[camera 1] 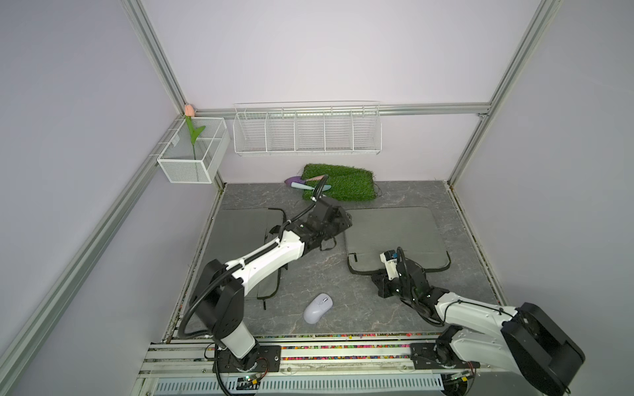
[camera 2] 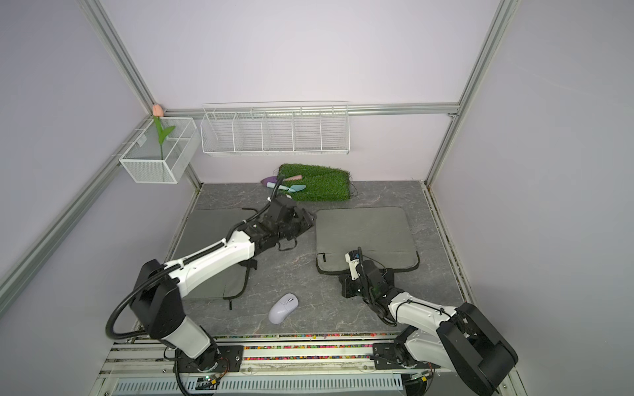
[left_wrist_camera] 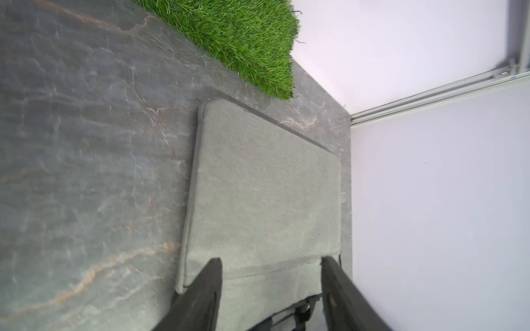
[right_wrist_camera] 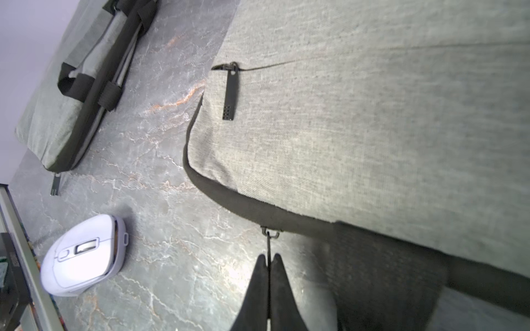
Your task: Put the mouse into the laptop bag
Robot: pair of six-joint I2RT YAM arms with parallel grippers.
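Observation:
A white-lilac mouse (camera 1: 318, 308) rests on the grey floor near the front, also seen in the right wrist view (right_wrist_camera: 82, 255). To its right, a grey laptop bag (camera 1: 396, 231) lies flat, its dark zip edge towards the front. My right gripper is shut at that edge, with a thin black zip pull (right_wrist_camera: 269, 242) running between its fingertips. Raised near the bag's left side, my left gripper has its fingers apart and nothing between them; the bag lies beyond them in the left wrist view. The bag's inside cannot be seen.
A second grey bag (camera 1: 245, 231) lies at the left, partly behind my left arm. Artificial grass (camera 1: 353, 183) with small trowels sits at the back. A wire basket (camera 1: 307, 135) hangs on the rear wall. Floor around the mouse is free.

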